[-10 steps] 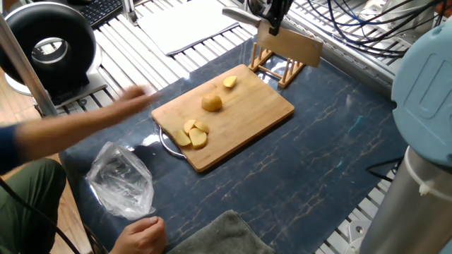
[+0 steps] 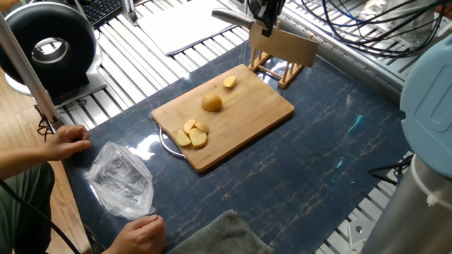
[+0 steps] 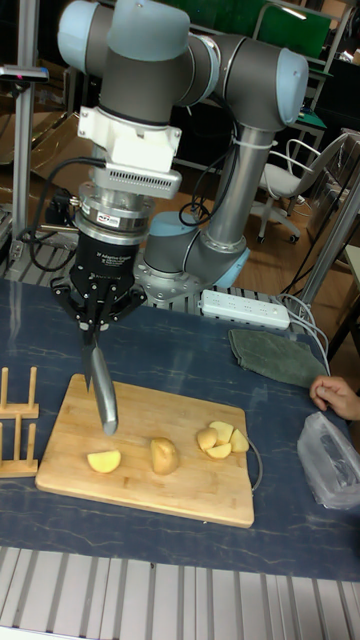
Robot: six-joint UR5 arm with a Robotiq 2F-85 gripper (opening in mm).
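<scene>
My gripper is shut on a cleaver, holding it in the air near the wooden rack. The blade looks broad in exterior view 1, while exterior view 3 shows the handle pointing toward that camera. Below lies a wooden cutting board. On it rest a larger potato piece with its rounded side up, a single cut piece toward the rack, and a cluster of several cut pieces near the metal handle. The blade is clear of the potato pieces.
A wooden rack stands beside the board. A person's hands rest at the table's edge, near a clear plastic bag. A grey-green cloth lies on the dark table, which is bare around it.
The cleaver and gripper have shifted slightly left and up in exterior view 1. One of the person's hands has drawn back from near the board to the table edge. The potato pieces have not moved.
</scene>
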